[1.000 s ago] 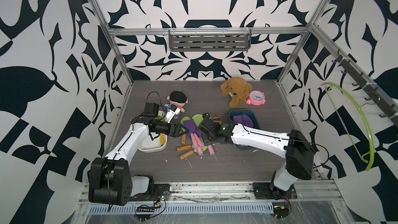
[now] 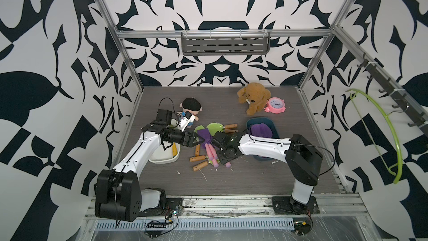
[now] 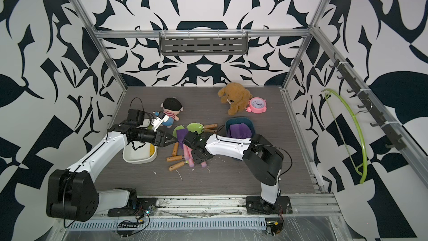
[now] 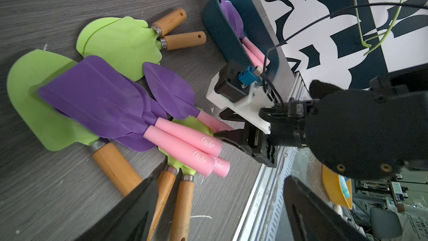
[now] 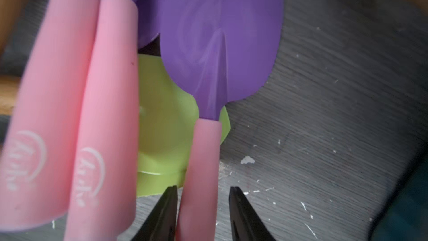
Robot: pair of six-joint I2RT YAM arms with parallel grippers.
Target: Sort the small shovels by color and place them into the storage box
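Several purple shovels with pink handles lie over green shovels with wooden handles in one pile. My right gripper is open, low over the pile's right edge. Between its fingers is the pink handle of the rightmost purple shovel; the left finger looks very close to it. My left gripper hangs open above the pile's left side with nothing gripped. At right stands a blue box with purple shovels in it. A white box stands at left, partly hidden by my left arm.
A doll sits behind the white box. At the back right are a brown plush toy and a pink clock. The table's front strip is clear. Two green shovels lie behind the pile.
My right arm has swung left and toward the front, its gripper moving down over the rightmost pink handle. The left arm is nearly still. The shovels look unmoved.
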